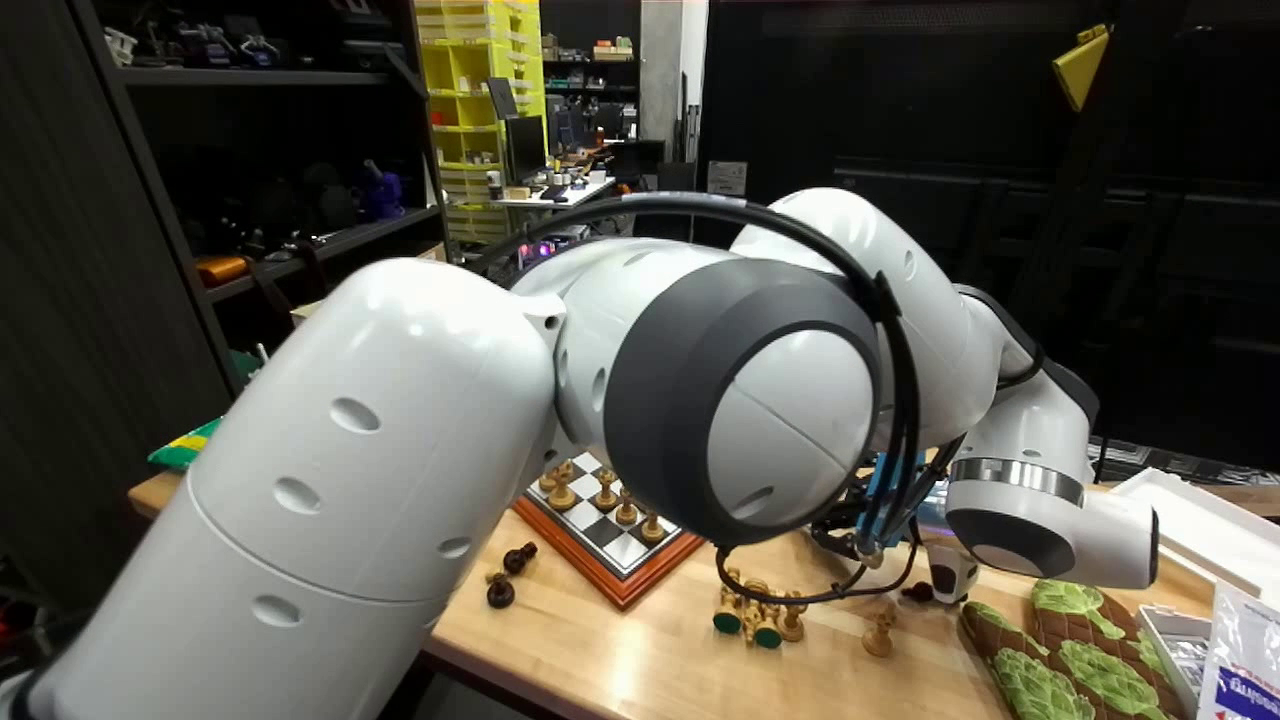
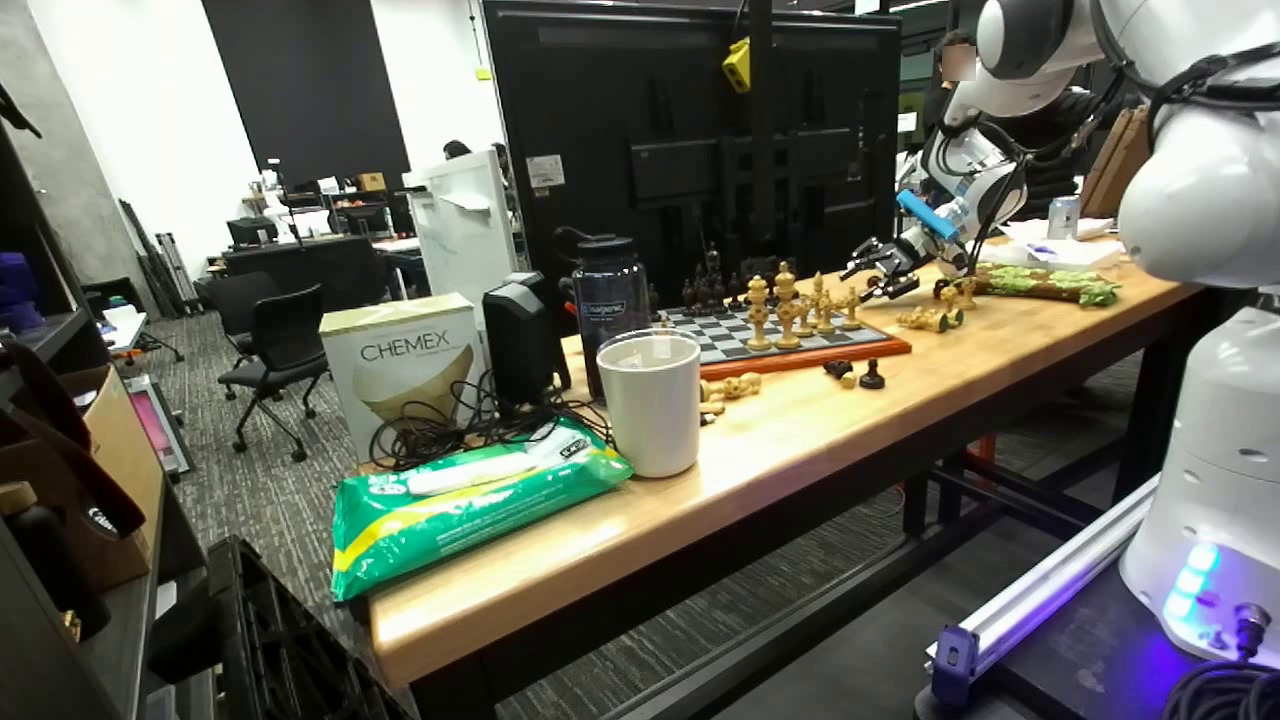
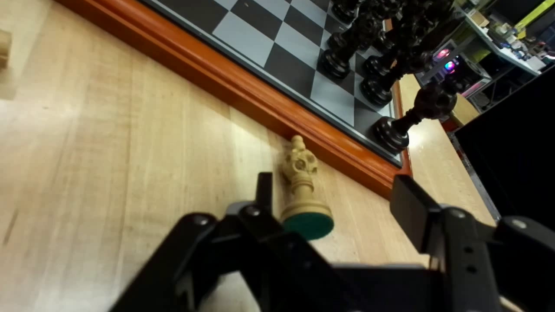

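Note:
In the wrist view a light wooden chess piece (image 3: 301, 179) lies on its side on the table, its green felt base turned toward the camera and its tip close to the board's wooden edge. My gripper has its black fingers (image 3: 264, 192) spread to either side of the piece in the picture, with a clear gap on the right. No contact with the piece shows. In exterior view 2 the gripper (image 2: 882, 270) is low beside the far end of the chessboard (image 2: 840, 350). The arm hides most of the gripper in exterior view 1.
Dark pieces (image 3: 382, 93) stand on the board corner. Several light pieces (image 1: 762, 618) lie near the table's front edge, and one piece (image 1: 879, 634) stands alone. A green-patterned mitt (image 1: 1086, 660) is to the right. Bare wood surrounds the fallen piece on the left.

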